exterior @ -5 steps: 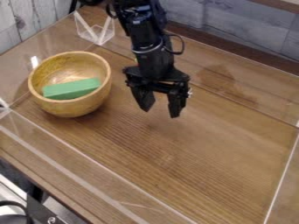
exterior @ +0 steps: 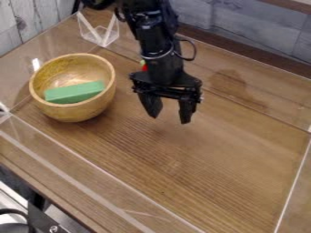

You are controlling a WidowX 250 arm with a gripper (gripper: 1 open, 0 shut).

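Observation:
The black robot arm reaches down from the top centre of the camera view, its gripper (exterior: pixel 168 106) low over the wooden table (exterior: pixel 219 173) at the middle, with the two fingers apart and no object visible between them. A small red and green object (exterior: pixel 144 65) is partly hidden behind the arm.
A tan bowl (exterior: pixel 90 107) at the left holds a green block (exterior: pixel 73 92). A white wire or plastic item (exterior: pixel 100 29) lies at the back left. The front and right of the table are clear.
The gripper has shifted slightly. The bowl and green block have not moved.

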